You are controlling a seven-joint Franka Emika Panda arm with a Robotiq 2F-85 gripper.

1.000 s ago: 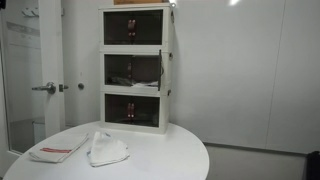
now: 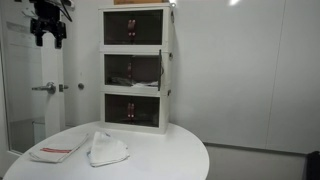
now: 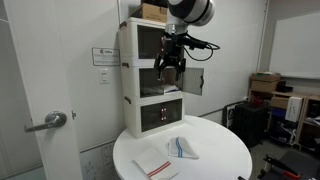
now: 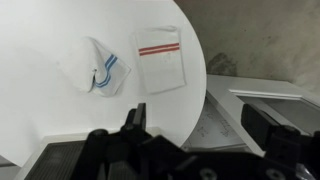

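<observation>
Two folded white cloths lie apart on the round white table point(image 3: 215, 140). One, a flat cloth with red stripes point(image 4: 165, 73), sits near the table's edge in the wrist view; left of it is a looser cloth with blue stripes point(image 4: 88, 65). High above them my gripper point(image 2: 48, 43) hangs at the upper left of exterior view 1. Its dark fingers stand apart, open, with nothing seen between them. In exterior view 2 the gripper point(image 3: 170, 75) appears in front of the white cabinet.
The white cabinet point(image 2: 134, 50) has three stacked dark-fronted compartments. Its middle glass door point(image 3: 189, 82) stands swung out, with pale items inside. A white door with a handle point(image 3: 46, 122) is at the left. Much of the tabletop is clear.
My gripper has come into exterior view 1 from the upper left, moving right and slightly down. The cloths and cabinet have not moved.
</observation>
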